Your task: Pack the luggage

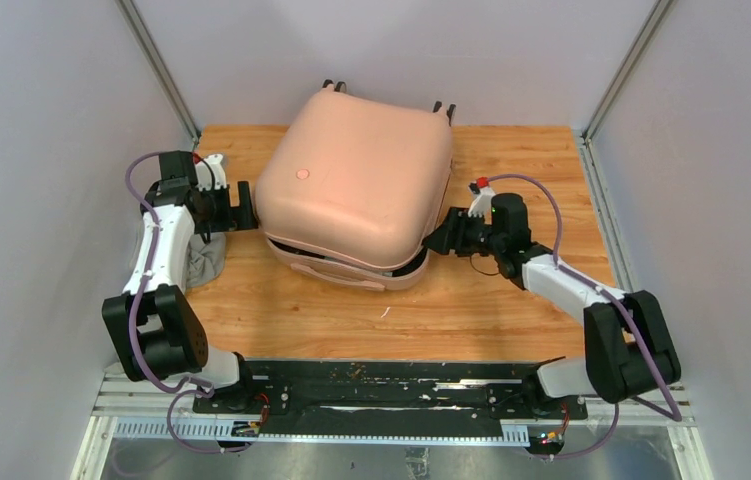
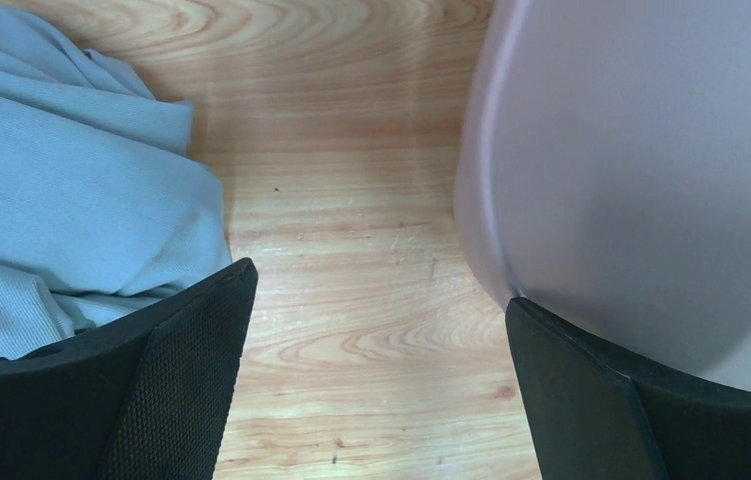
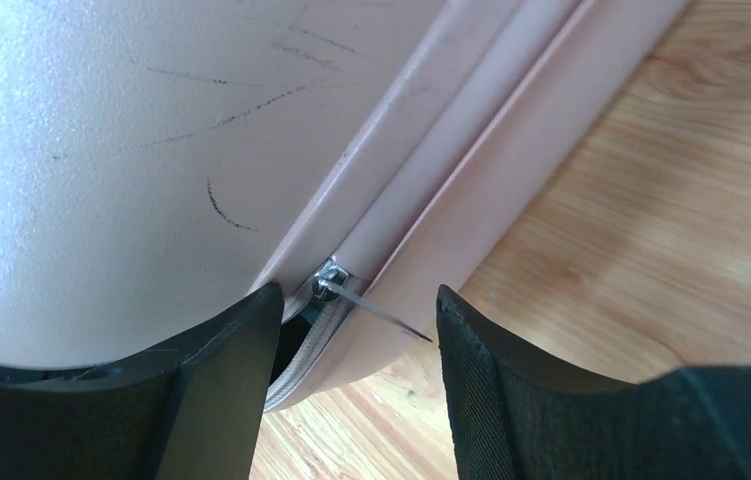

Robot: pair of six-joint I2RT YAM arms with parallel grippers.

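Observation:
A pink hard-shell suitcase (image 1: 356,185) lies closed over, with a dark gap along its front and a zipper seam. In the right wrist view a metal zipper pull (image 3: 371,306) sticks out from the seam, between the fingertips of my open right gripper, which is at the suitcase's right front corner. My left gripper stands open at the suitcase's left side; the shell (image 2: 631,150) is beside its right finger, and bare wood shows between its fingers.
Grey-blue folded cloth (image 2: 71,180) lies left of the suitcase, partly under the left arm. The wooden table (image 1: 481,320) is clear at the front and right. Walls stand at the back and sides.

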